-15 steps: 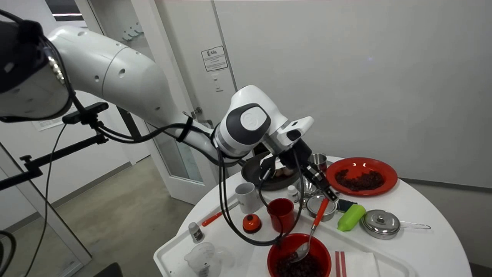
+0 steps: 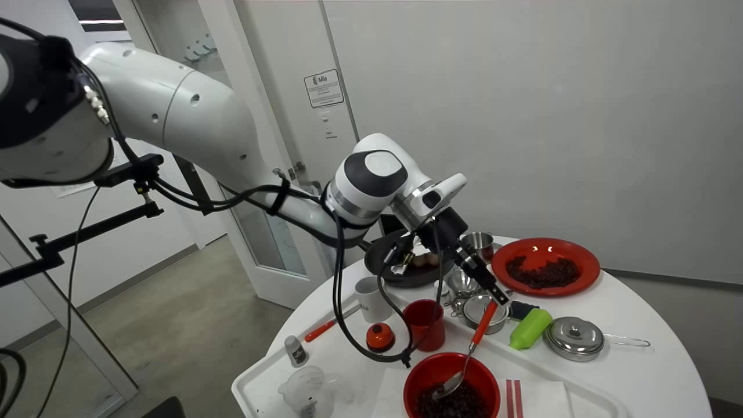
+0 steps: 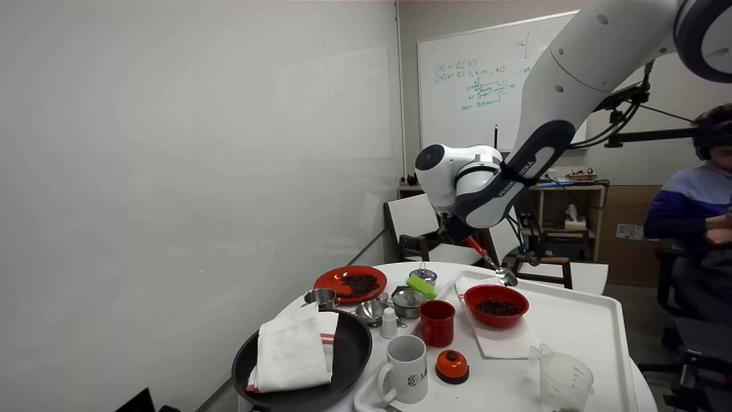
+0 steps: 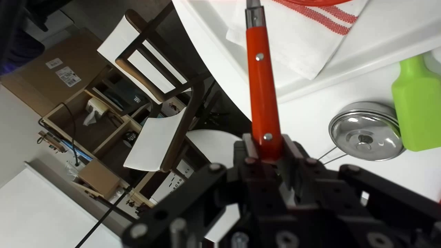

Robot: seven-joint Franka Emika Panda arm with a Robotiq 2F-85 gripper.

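Note:
My gripper is shut on the red handle of a spoon [image 4: 263, 86], gripping it near the handle's end. In exterior view 2 the spoon's metal bowl [image 3: 506, 277] hangs above the rim of a red bowl [image 3: 495, 319] that holds dark, bean-like bits. From exterior view 1 the spoon's tip [image 2: 449, 385] overlaps the red bowl [image 2: 418, 397]; whether anything lies in the spoon is too small to tell. A red plate [image 2: 585, 263] with a pile of the same dark bits stands at the back of the table.
Between bowl and plate lie a green spatula [image 2: 530, 328], a lidded steel pan [image 2: 574, 338] and a steel pot [image 2: 498, 320]. A red cup [image 3: 437, 323], white mug [image 3: 408, 364] and red timer [image 3: 452, 365] stand nearby. The tray's [image 3: 604, 323] right side is mostly bare.
The arm's wrist has shifted and rolled slightly, its cables swinging left. The spoon, still held, has tilted a little, its tip moving slightly left over the red bowl.

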